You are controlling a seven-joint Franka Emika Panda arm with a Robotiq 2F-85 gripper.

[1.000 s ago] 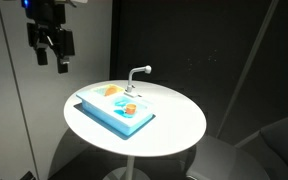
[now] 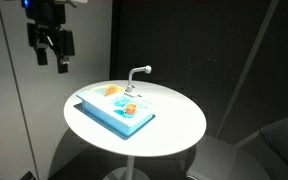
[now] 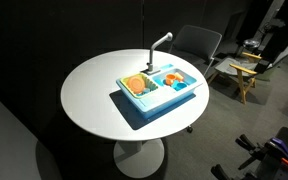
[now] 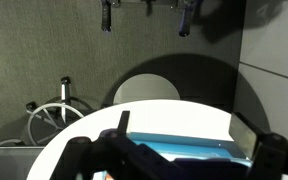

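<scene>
My gripper (image 2: 53, 57) hangs in the air at the upper left of exterior view 1, well apart from the toy sink. Its fingers are spread, and nothing shows between them in the wrist view. The toy sink (image 3: 160, 107), a blue and white tub, rests on the round white table. An orange piece (image 2: 130, 109) lies inside it, with blue pieces around. A yellow and orange item (image 3: 137, 84) sits at the sink's other end. The grey faucet (image 3: 160, 45) stands upright at the sink's back edge. Only the sink's blue edge (image 4: 189, 141) appears clearly in the wrist view.
Bare tabletop (image 3: 87, 95) surrounds the sink. A dark office chair (image 3: 197, 42) and a wooden-armed chair (image 3: 236, 72) stand on the floor beyond the table.
</scene>
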